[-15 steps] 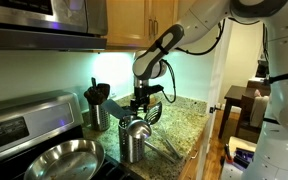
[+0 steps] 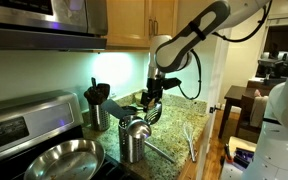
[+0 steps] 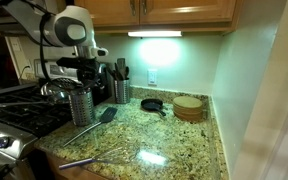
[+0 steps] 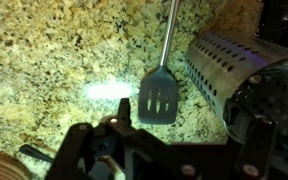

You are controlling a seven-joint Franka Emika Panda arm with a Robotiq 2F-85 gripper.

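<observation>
My gripper (image 2: 159,82) hangs open above the counter, beside and above a perforated metal utensil holder (image 2: 132,148). Nothing shows between its fingers in the wrist view, where the gripper fills the bottom edge. A black slotted spatula (image 4: 159,98) with a metal handle lies flat on the granite, just ahead of the fingers. The same holder (image 4: 212,72) appears to its right. From the second exterior view, the spatula (image 3: 108,115) rests right of the holder (image 3: 81,106), which has utensils standing in it.
A second holder (image 3: 122,90) with dark utensils stands by the back wall. Beyond lie a small black pan (image 3: 153,105) and a stack of brown round items (image 3: 189,106). A whisk (image 3: 109,156) lies near the front edge. The stove with a large pan (image 2: 66,162) borders the holders.
The gripper has risen from low beside the holder and shifted slightly right in exterior view 1. Holder looks unmoved, but the whisk has shifted right.
</observation>
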